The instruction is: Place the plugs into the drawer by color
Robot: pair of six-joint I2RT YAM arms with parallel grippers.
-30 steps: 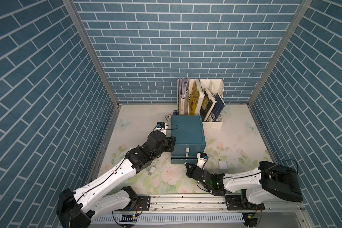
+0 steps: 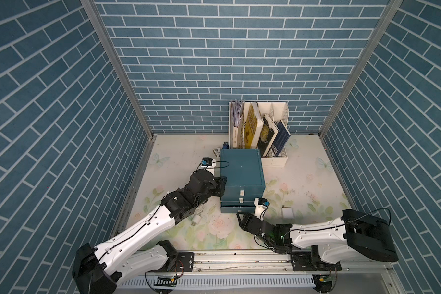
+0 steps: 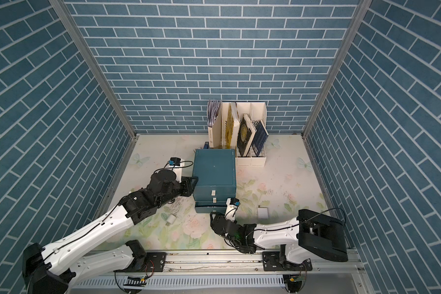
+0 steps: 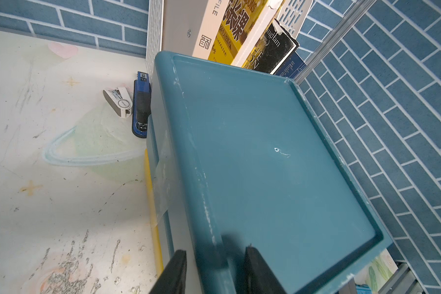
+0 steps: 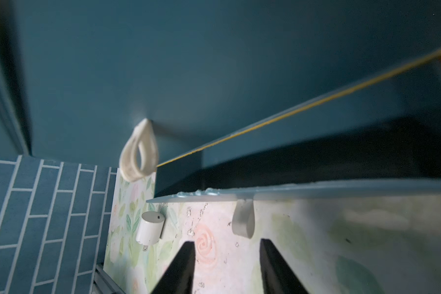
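The teal drawer cabinet (image 2: 241,167) stands mid-table, its lowest drawer (image 5: 299,191) pulled partly out; the visible part of its inside looks dark and empty. My left gripper is shut on the cabinet's upper left edge, a finger on each side. In front of the lowest drawer, my right gripper holds its fingers apart, with that drawer's white handle (image 5: 243,219) just beyond the fingertips and nothing clasped. One white plug (image 5: 150,228) lies on the table right of the cabinet. Another pale plug (image 3: 170,220) lies to its front left.
Behind the cabinet stands a white file rack (image 2: 276,160) with books. A blue stapler (image 4: 141,105) and a small white tool (image 4: 118,101) lie left of the cabinet's back. Open table extends on the right.
The lowest drawer protrudes slightly more than a second ago. My left arm stays still.
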